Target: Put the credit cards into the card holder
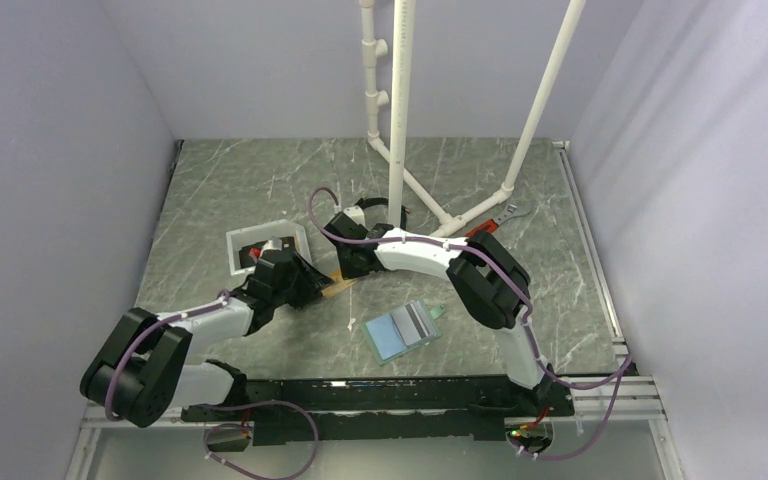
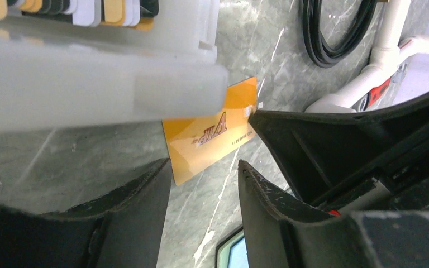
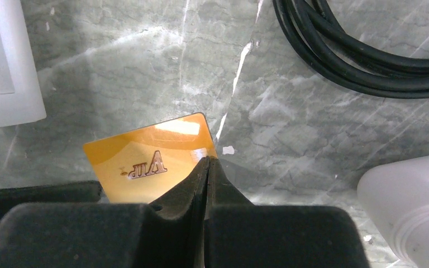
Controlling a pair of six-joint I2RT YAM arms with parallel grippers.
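An orange card (image 2: 206, 142) lies on the table between my two grippers; in the top view only a slim part of this card (image 1: 340, 285) shows. My left gripper stands part open, with the card's near corner close to its left fingertip. My right gripper is shut, its tips against the card's right edge, and nothing shows between its fingers. The card holder (image 1: 401, 330), with blue and grey faces, rests on the table to the right and nearer the front. More cards (image 2: 106, 12) stand in the white box.
The white box (image 1: 245, 232) sits just behind the left gripper, its wall (image 2: 117, 89) close by. A black cable coil (image 3: 363, 67) and white pipes (image 1: 430, 195) lie beyond the right gripper. A red-handled wrench (image 1: 495, 219) is farther right.
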